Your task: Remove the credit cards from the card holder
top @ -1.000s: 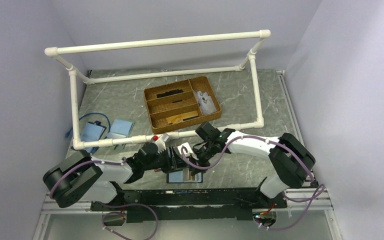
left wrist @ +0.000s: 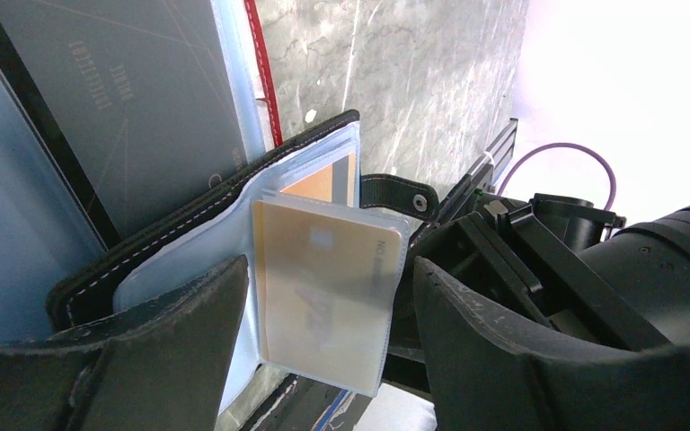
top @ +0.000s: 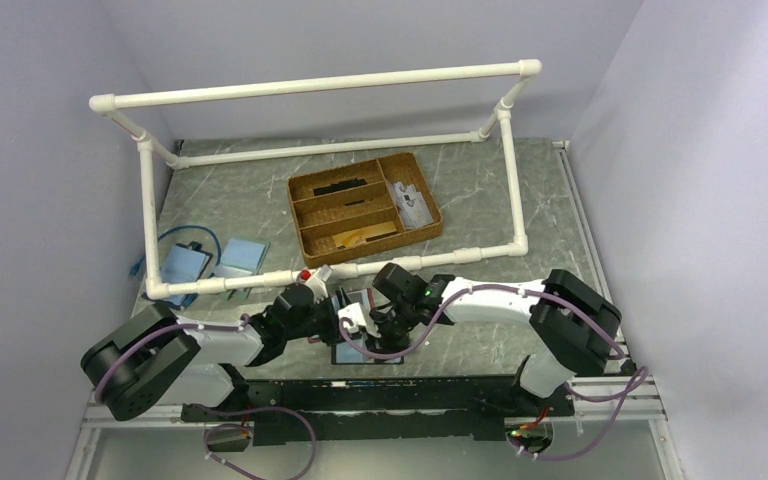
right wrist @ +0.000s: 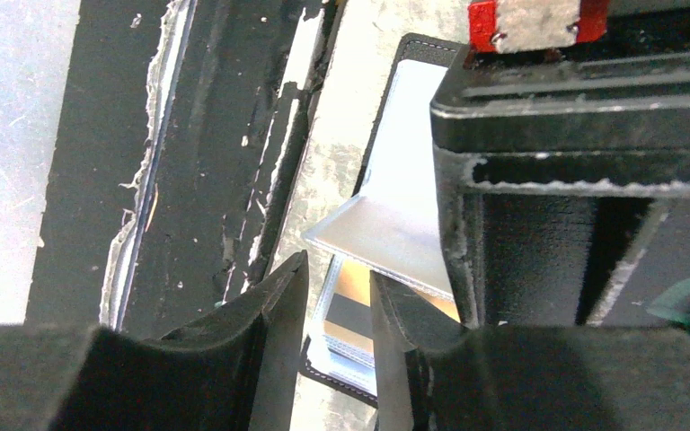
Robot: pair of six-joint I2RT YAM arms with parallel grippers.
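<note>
The card holder, black-edged with pale blue sleeves, lies open at the front centre under both grippers. A raised clear sleeve with a pale card inside stands between the parted fingers of my left gripper; contact is unclear. In the right wrist view, my right gripper is part open at the holder’s edge, over tan cards in a sleeve, just below a raised white flap. Whether it touches them is unclear.
A wicker organizer stands behind, inside a white pipe frame. Blue holders lie at the left. The grey table is clear at the right.
My right arm has shifted toward the front and left, over the holder. My left arm has moved slightly.
</note>
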